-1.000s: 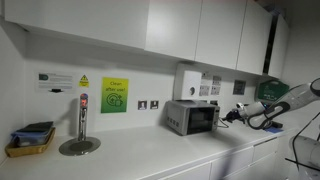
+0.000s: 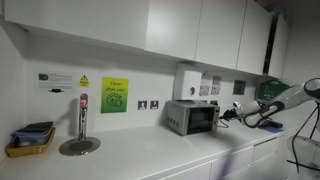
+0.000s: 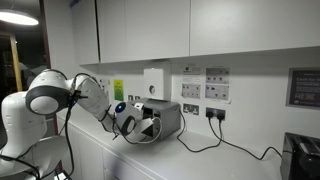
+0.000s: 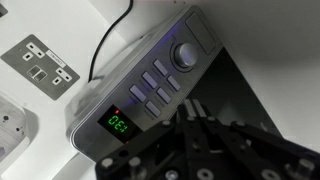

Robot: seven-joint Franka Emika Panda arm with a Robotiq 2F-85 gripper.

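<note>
The silver microwave (image 2: 192, 117) stands against the wall on the white counter. Close up in the wrist view is its control panel (image 4: 155, 85), with a round dial (image 4: 186, 54), rows of silver buttons (image 4: 154, 83) and a lit green display (image 4: 118, 123). My gripper is in front of the microwave's dark door, just below the panel; its narrow fingertips are close together and nothing shows between them. Seen from the other side, the arm (image 3: 88, 97) reaches over the counter to the microwave's front. Whether the fingertips touch the microwave cannot be told.
A white dispenser (image 2: 188, 81) hangs above the microwave, under the wall cabinets (image 2: 175, 28). Further left are a tap (image 2: 83, 118) and a basket (image 2: 31, 139). Black cables (image 3: 200, 148) and a toaster (image 3: 301, 157) lie to the other side. The counter's middle is clear.
The arm has shifted slightly near the microwave's right side. The microwave and the things on the counter look unmoved.
</note>
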